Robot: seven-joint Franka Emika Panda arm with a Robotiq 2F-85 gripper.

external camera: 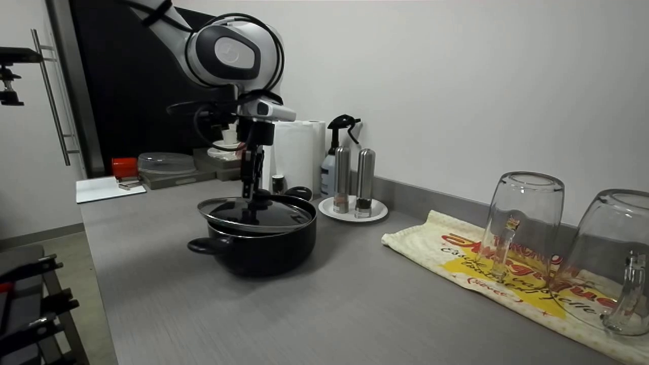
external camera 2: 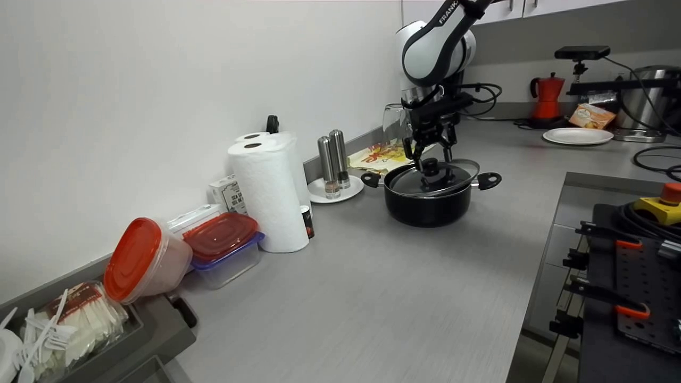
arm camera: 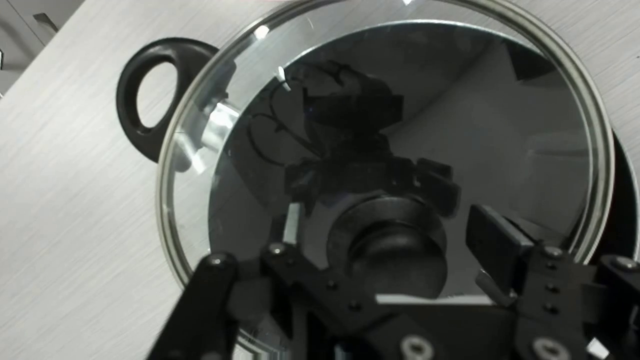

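Note:
A black pot (external camera: 267,252) with two loop handles stands on the grey counter. Its glass lid (external camera 2: 464,171) lies off-centre on top and overhangs the rim on the side of one handle (arm camera: 129,99). My gripper is open just over the lid, with its fingers on either side of the round black knob (arm camera: 397,264). In the wrist view there is a gap between the knob and each of the fingers (arm camera: 495,240). From exterior view 2 the gripper (external camera 2: 431,159) points down at the knob.
Two steel mills (external camera: 365,182) stand on a white plate (external camera: 383,211) near the pot, beside paper towel rolls (external camera 2: 271,198). Upturned glass mugs (external camera: 523,225) rest on a printed cloth (external camera: 420,237). Bare counter stretches in front of the pot.

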